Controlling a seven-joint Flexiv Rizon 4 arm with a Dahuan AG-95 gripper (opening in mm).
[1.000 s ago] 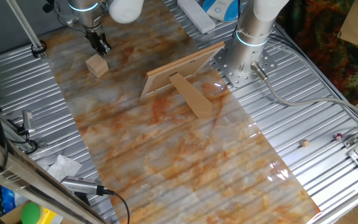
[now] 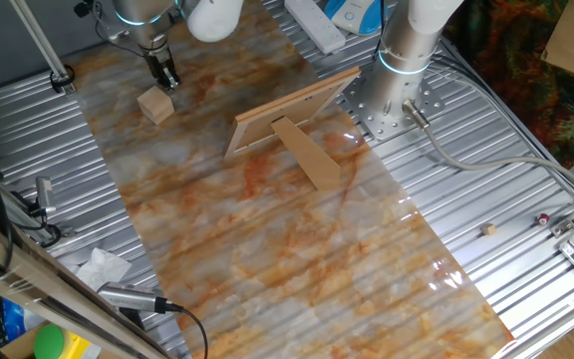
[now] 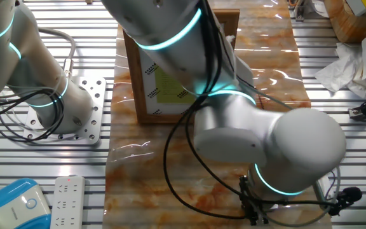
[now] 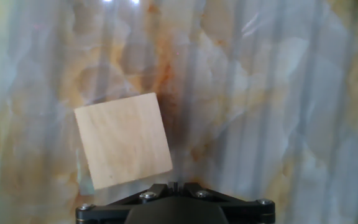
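Observation:
A plain wooden cube (image 2: 155,106) sits on the marbled sheet at the far left of exterior view 1. My gripper (image 2: 170,84) is just behind and to the right of it, pointing down. In the wrist view the cube (image 4: 124,140) shows its pale top face, slightly turned, left of the black gripper. The fingertips are drawn together, with nothing visible between them. The cube lies outside the fingers. Exterior view 2 shows the gripper (image 3: 253,207) partly, under the arm; the cube is hidden there.
A wooden picture frame (image 2: 292,107) stands propped mid-sheet, its back leg (image 2: 307,155) reaching toward the front. My arm's base (image 2: 392,100) is bolted at the right, beside a power strip (image 2: 315,25). The front of the marbled sheet (image 2: 297,269) is clear.
The arm and gripper have shifted slightly to the right in exterior view 1. Cube and picture frame have stayed in place.

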